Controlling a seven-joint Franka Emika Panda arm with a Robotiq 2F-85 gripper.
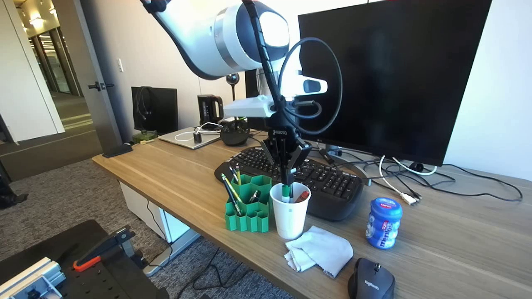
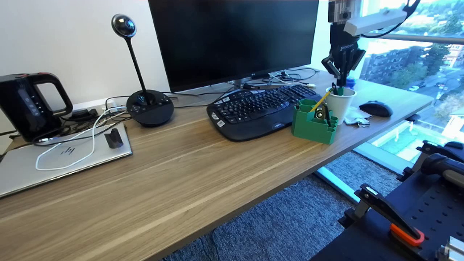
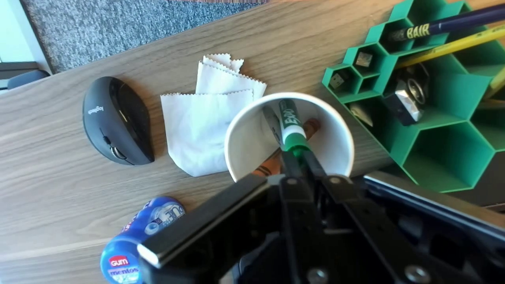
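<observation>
My gripper (image 1: 287, 180) points straight down at the mouth of a white cup (image 1: 290, 221). Its fingers are closed together. In the wrist view a green-capped Expo marker (image 3: 290, 120) leans in the cup (image 3: 244, 137), its cap reaching up to the fingertips. No clear gap shows between the fingers, and the cap appears against or just beneath them rather than visibly between. A grey pen (image 3: 272, 122) and a brown-orange marker (image 3: 270, 165) also lie inside the cup. The lower cap is partly covered by the fingers.
Close beside the cup is a green honeycomb organizer (image 1: 247, 224) with pencils. A white cloth (image 1: 324, 249), a mouse (image 1: 371, 281), a blue gum bottle (image 1: 384, 223) and a black keyboard (image 1: 339, 185) surround it. A monitor (image 1: 389, 79) stands behind. Bare desk (image 2: 174, 195) extends left in exterior view 2.
</observation>
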